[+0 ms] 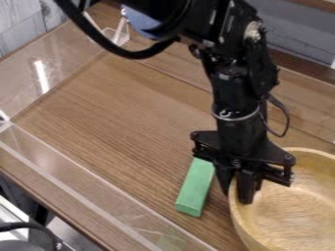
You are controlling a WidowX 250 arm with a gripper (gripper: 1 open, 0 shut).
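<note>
My black gripper [244, 169] is low at the right of the camera view, its fingers shut on the near left rim of a cream-coloured bowl [291, 218], which runs off the right edge. Just left of the gripper a green block [195, 187] lies flat on the wooden surface [118, 118], apart from the fingers. The exact contact at the fingertips is partly hidden by the gripper body.
Clear plastic edging [72, 169] runs along the near left side, with dark cables at the lower left corner. The middle and back left of the wooden surface are clear. A grey panel stands at the back right.
</note>
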